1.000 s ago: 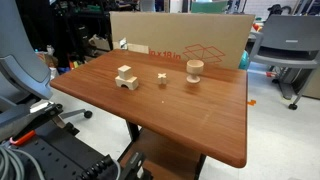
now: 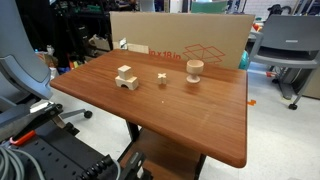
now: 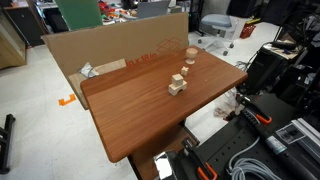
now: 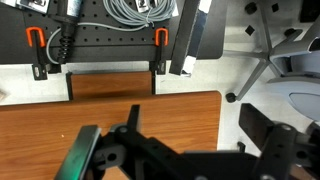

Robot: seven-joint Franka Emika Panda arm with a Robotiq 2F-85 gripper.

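Three groups of pale wooden pieces sit on the brown table (image 2: 205, 120). One is a stack (image 2: 127, 78) with a small block on top of an arch-like base, also seen as a stack (image 3: 177, 86) in exterior view 2. A small piece (image 2: 162, 78) lies alone near the middle. Behind it to the right stands a rounded, cup-like piece (image 2: 194, 67), upright. My gripper shows along the bottom of the wrist view, its dark fingers spread apart and nothing visible between them. Below it in that view are bare tabletop and the table's edge; none of the wooden pieces appear there.
A cardboard panel (image 2: 222, 35) stands along the table's back side. Cables (image 4: 140, 10) and black rails with orange-red clamps (image 4: 160, 38) lie on the robot's bench, across a gap from the table. An office chair (image 2: 285, 45) stands at the right. Much of the tabletop is clear.
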